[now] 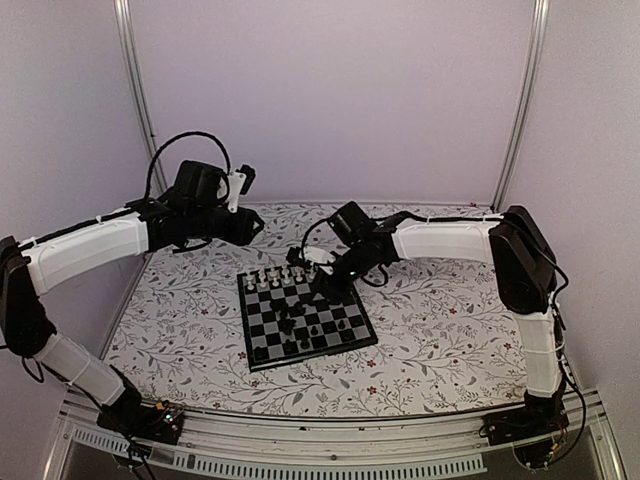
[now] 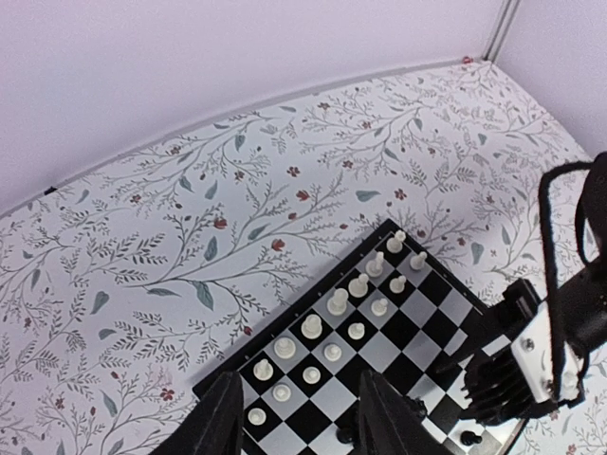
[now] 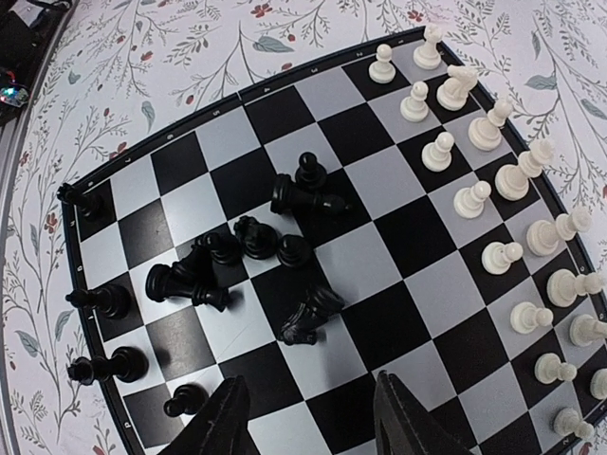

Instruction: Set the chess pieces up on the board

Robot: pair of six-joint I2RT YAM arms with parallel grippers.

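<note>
The chessboard (image 1: 258,330) carries rows of white pieces (image 3: 511,180) along one side. Several black pieces stand on the other side, such as a standing black piece (image 3: 126,362); others lie on their sides mid-board, including a fallen black piece (image 3: 308,200). My left gripper is raised up and left of the board, with nothing seen between its fingers; how far they are apart is hard to judge. My right gripper hangs over the board, open and empty, above the black pieces.
Bare patterned tabletop (image 1: 440,340) surrounds the board, free on the left, right and front. Walls bound the back and sides. The right arm's gripper body fills the right edge of the left wrist view.
</note>
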